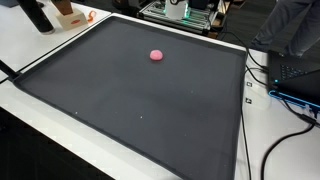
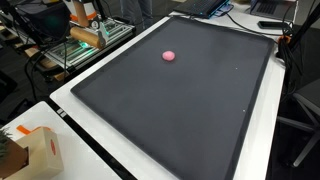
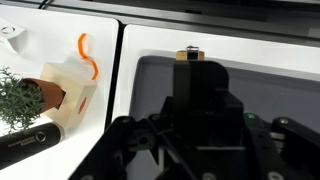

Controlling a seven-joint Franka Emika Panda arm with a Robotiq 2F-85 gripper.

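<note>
A small pink round object [image 1: 156, 55] rests on the dark grey board, toward its far side. The same pink object [image 2: 169, 56] shows in the second exterior view; in the wrist view it is not seen. My dark gripper is shut, its fingers close together above the board's corner region. At their tips shows a small tan piece [image 3: 182, 55] with a bit of shiny metal, mostly hidden by the fingers. What it is cannot be told. I cannot make out my gripper clearly in the exterior views.
The dark board [image 1: 120, 95] is otherwise bare. Beside it, in the wrist view, stand a potted plant [image 3: 30, 95], a pale wooden block [image 3: 70, 85] and an orange curled item [image 3: 88, 55]. A laptop [image 1: 297, 82] and cables lie on the right in exterior view 1.
</note>
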